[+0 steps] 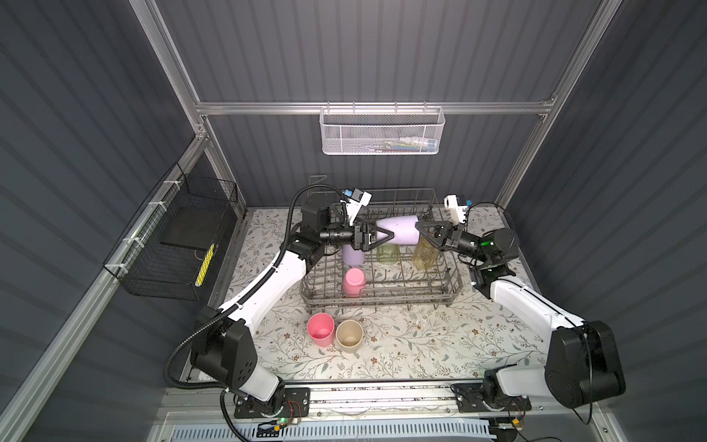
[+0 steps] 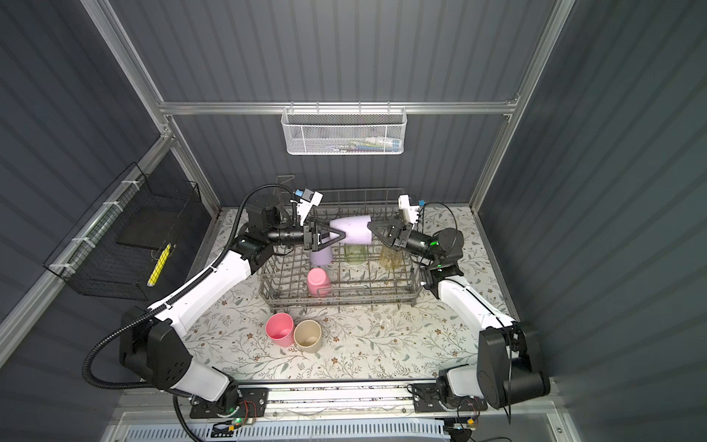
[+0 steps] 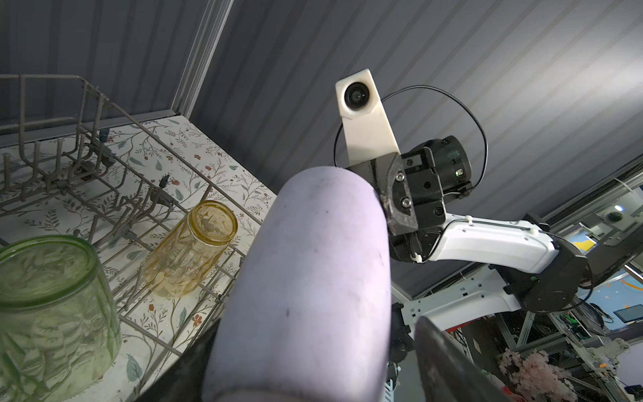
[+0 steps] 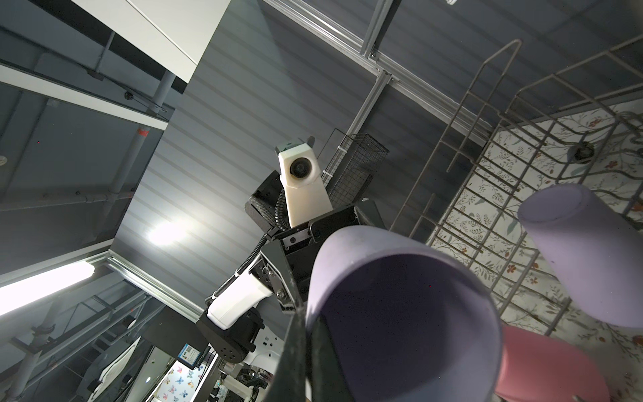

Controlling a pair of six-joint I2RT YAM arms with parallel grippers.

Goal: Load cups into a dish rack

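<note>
A lilac cup is held sideways above the dish rack between both grippers. My right gripper is shut on its rim; in the right wrist view the fingers cross the cup's rim. My left gripper surrounds the other end, fingers part open; whether they press on it is unclear. In the rack stand a lilac cup, a pink cup, a green glass and a yellow glass. A pink cup and a beige cup stand on the table in front.
A white mesh basket hangs on the back wall, a black wire basket on the left wall. The table's front right is clear.
</note>
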